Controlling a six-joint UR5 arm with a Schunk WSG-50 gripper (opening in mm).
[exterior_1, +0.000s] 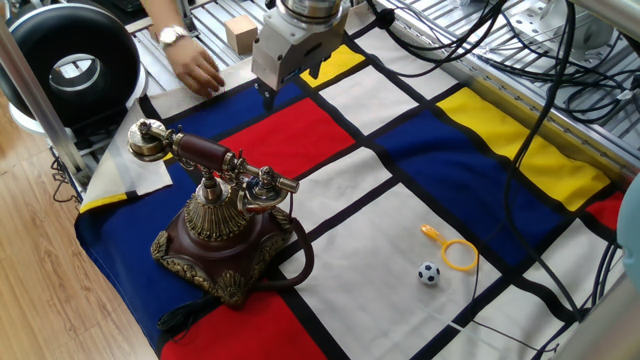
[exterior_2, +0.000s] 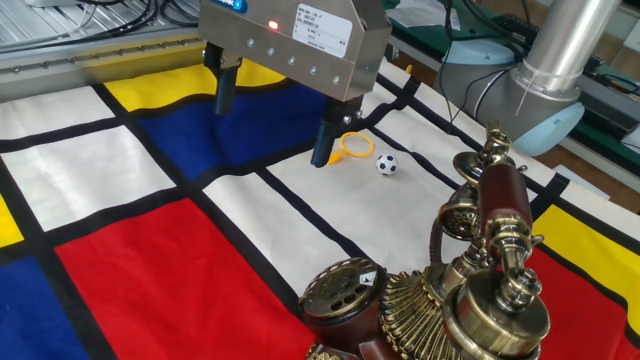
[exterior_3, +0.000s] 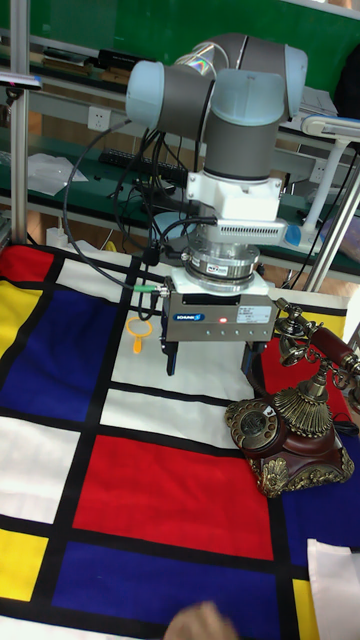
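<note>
Above the cloth my gripper (exterior_2: 271, 137) hangs open, its two dark fingers (exterior_2: 325, 138) wide apart with nothing between them. An antique-style telephone (exterior_1: 215, 235) in dark red and brass stands on the cloth, its handset (exterior_1: 200, 150) resting across the cradle. A small black-and-white football (exterior_1: 428, 273) lies beside a yellow-orange ring with a handle (exterior_1: 459, 254) on a white panel. In exterior view 3 the gripper body is beside the telephone (exterior_3: 288, 427) in the picture, and the football cannot be made out there.
A cloth (exterior_2: 190, 280) with red, blue, yellow and white panels covers the table. A person's hand (exterior_1: 195, 68) is over its edge, near a small cardboard box (exterior_1: 240, 34). Black cables (exterior_1: 515, 170) hang at the right. The red panel in the middle is clear.
</note>
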